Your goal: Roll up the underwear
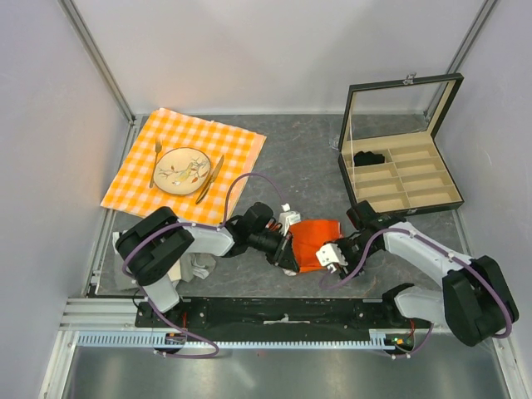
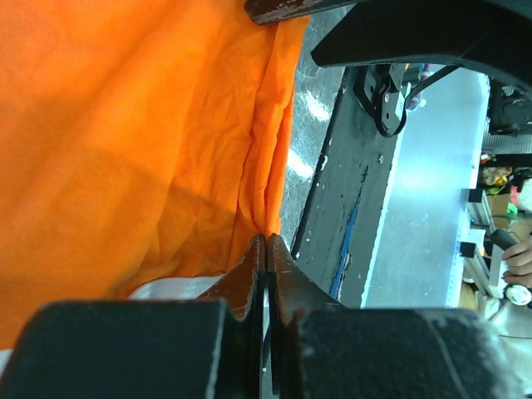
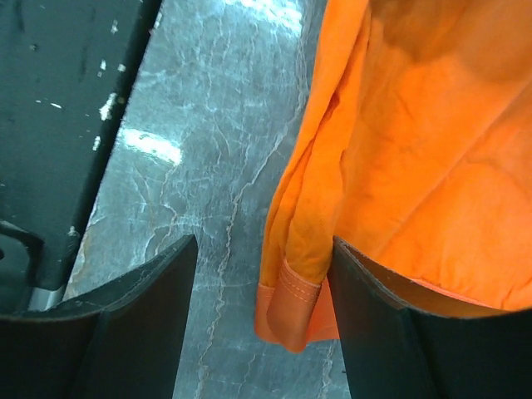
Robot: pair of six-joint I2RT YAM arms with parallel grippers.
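The orange underwear (image 1: 314,239) lies spread on the dark grey table, its near edge folded into a narrow strip. At the near left corner my left gripper is shut, and the end of the folded strip (image 2: 270,187) narrows into its fingertips. My right gripper stands open over the near right corner. Between its fingers lies the sewn end of the fold (image 3: 298,291), close to the finger on the cloth's side. From above, the right arm hides that corner.
A checked orange cloth (image 1: 137,170) with a plate (image 1: 182,171), fork and knife covers the far left. An open compartment box (image 1: 403,170) holding a black item (image 1: 368,158) stands at the right. Grey cloths (image 1: 198,265) lie beside the left arm. The table's middle back is clear.
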